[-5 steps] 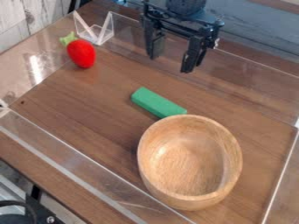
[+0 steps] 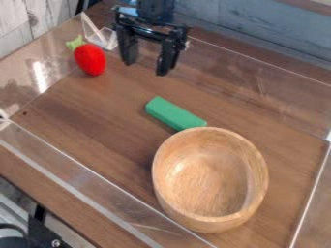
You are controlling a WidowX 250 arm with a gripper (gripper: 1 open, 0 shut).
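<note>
My black gripper hangs open over the back left of the wooden table, with nothing visible between its fingers. Below and left of it, a red vegetable with a green top rests on the table. A green block lies near the middle, just behind a large empty wooden bowl at the front right.
A clear plastic piece stands at the back left, partly behind the gripper. Panelled walls border the back and left. The table's back-right and left-front areas are clear.
My gripper has moved left across the back of the table, toward the red vegetable and the clear plastic piece. The objects on the table have stayed in place.
</note>
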